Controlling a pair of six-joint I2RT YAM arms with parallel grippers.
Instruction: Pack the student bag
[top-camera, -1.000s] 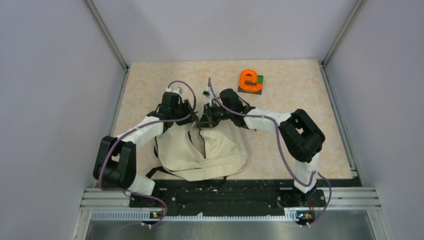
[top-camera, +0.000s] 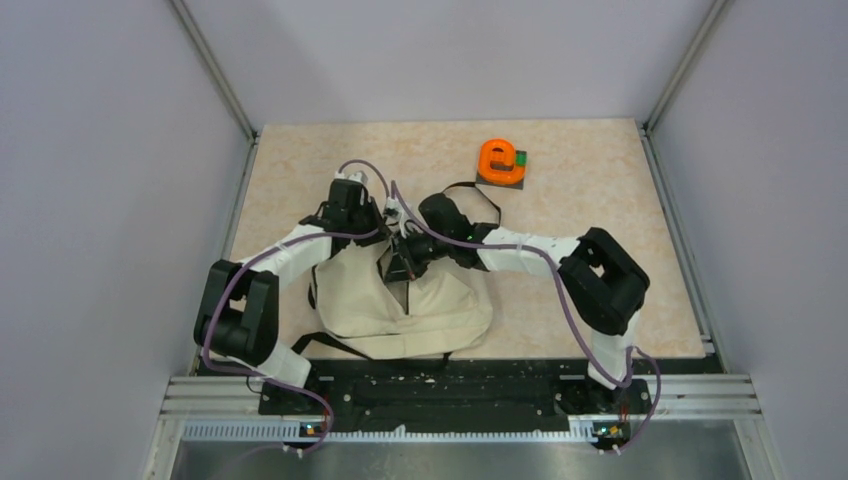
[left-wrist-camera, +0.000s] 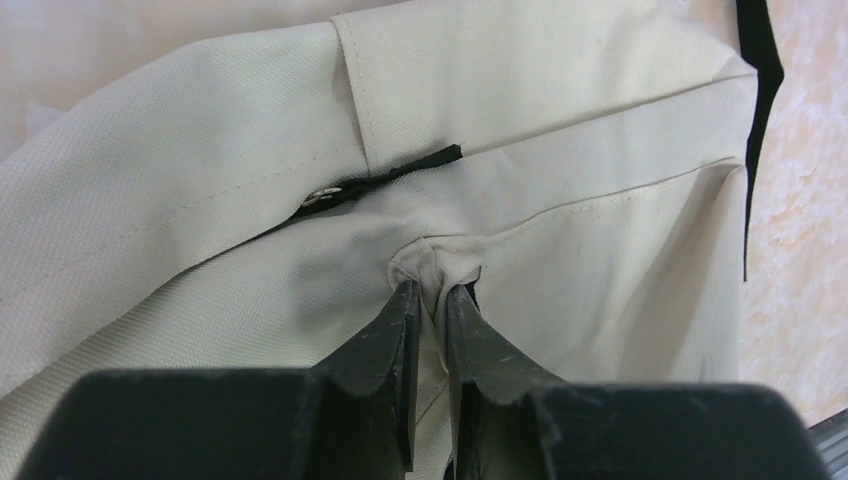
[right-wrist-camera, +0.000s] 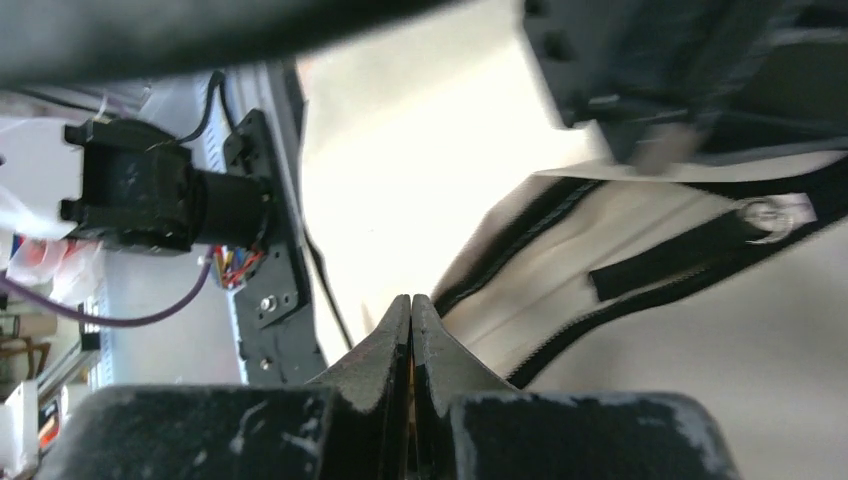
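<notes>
A cream cloth bag with black zips and straps lies at the front middle of the table. My left gripper is shut on a folded seam of its fabric; in the left wrist view the fingertips pinch it beside a short black zip. My right gripper is low over the bag's dark opening, just right of and in front of the left one. In the right wrist view its fingers are shut, with nothing seen between them, beside black zip edges.
An orange object on a dark base, with a green part, lies at the back right. The table is clear to the right and at the back left. Both arms are close together over the bag.
My right gripper has moved toward the front and left, down to the bag's opening. My left gripper has shifted only slightly.
</notes>
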